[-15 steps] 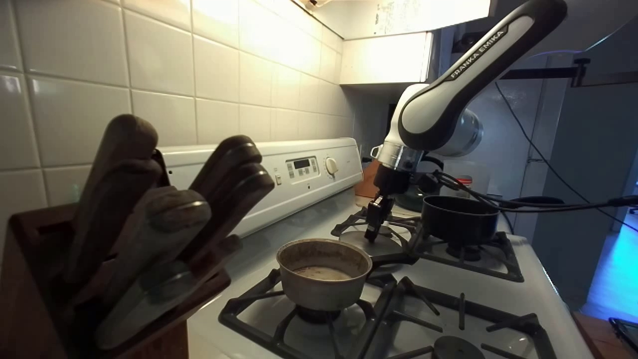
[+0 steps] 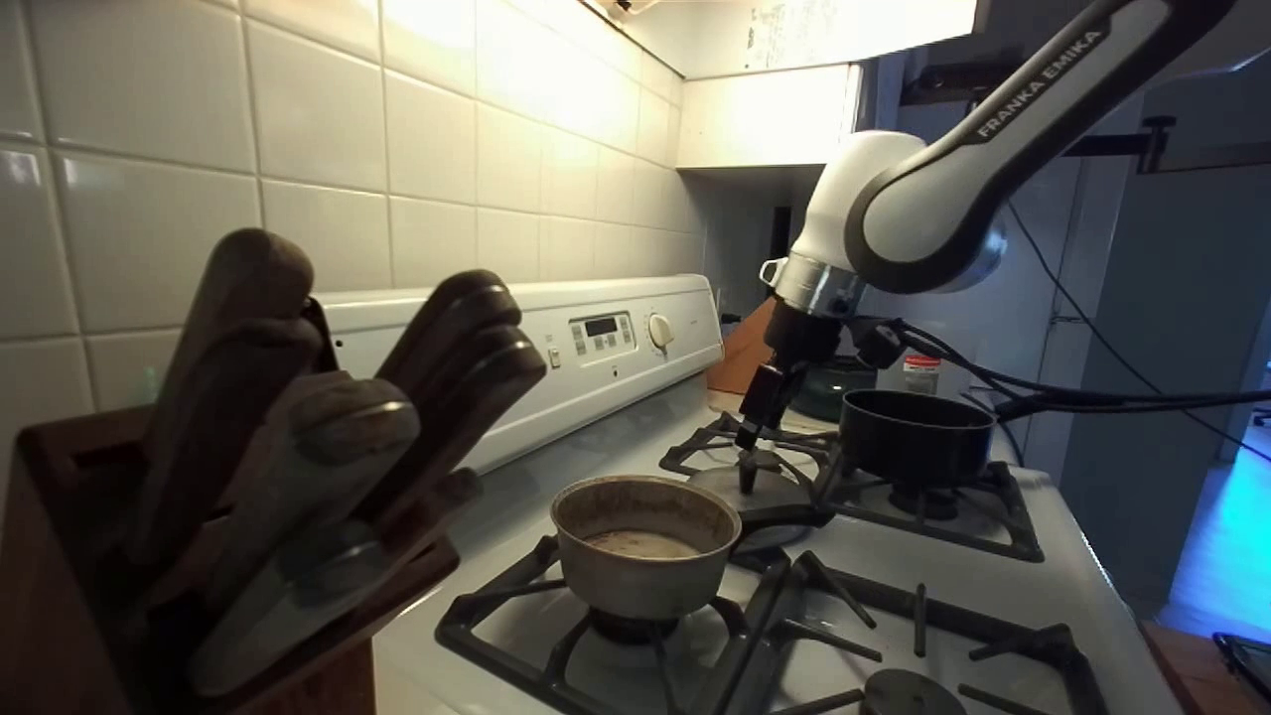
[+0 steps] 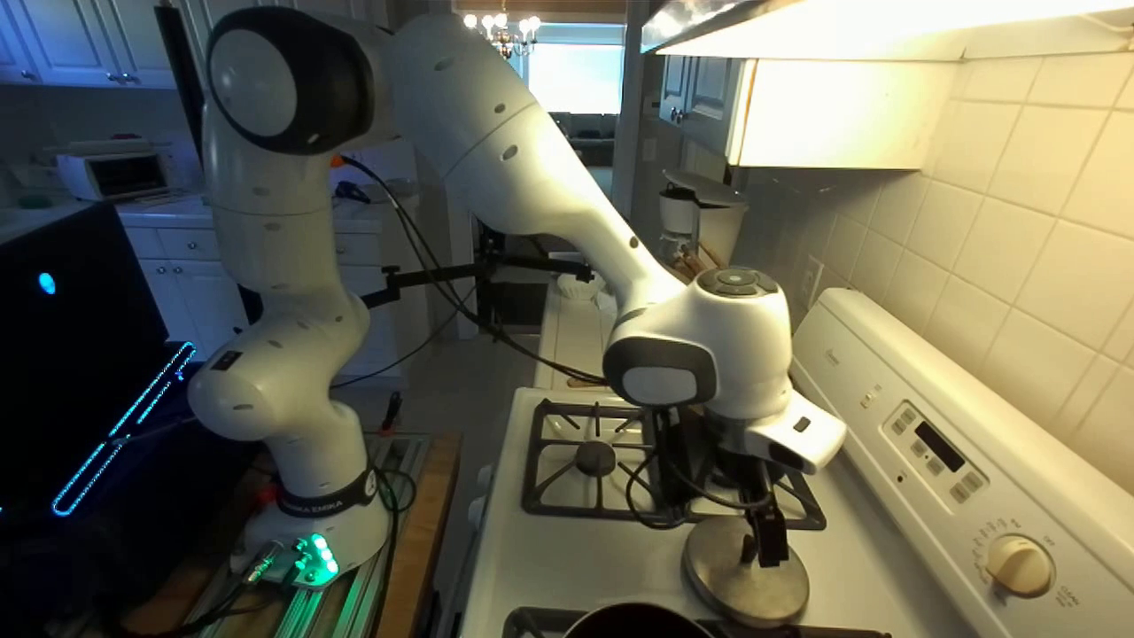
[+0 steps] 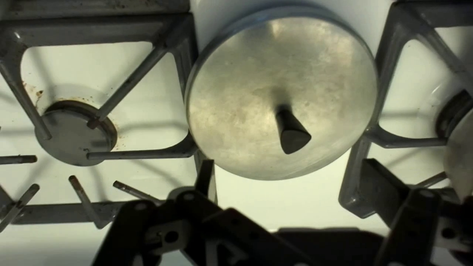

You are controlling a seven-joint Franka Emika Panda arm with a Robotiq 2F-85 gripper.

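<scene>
A round metal lid (image 4: 248,88) with a black knob (image 4: 292,133) lies on the white stove top between the two burner grates. Its knob stands free in the wrist view, beyond my fingertips. My gripper is open above the lid's near side, its fingers (image 4: 204,177) spread wide with nothing between them. In the second exterior view the same lid (image 3: 712,564) shows below the gripper (image 3: 767,548). A grey saucepan (image 2: 649,572) with a black handle sits on the burner nearest the knife block.
A black pot (image 2: 915,435) stands on a far burner grate. A wooden knife block (image 2: 71,572) fills the near left. The stove's control panel (image 2: 608,340) runs along the tiled wall. The near right burner (image 2: 912,691) is empty.
My gripper has risen from the lid and the arm has shifted to the right in the first exterior view. The lid's knob, hidden behind the fingers before, now shows.
</scene>
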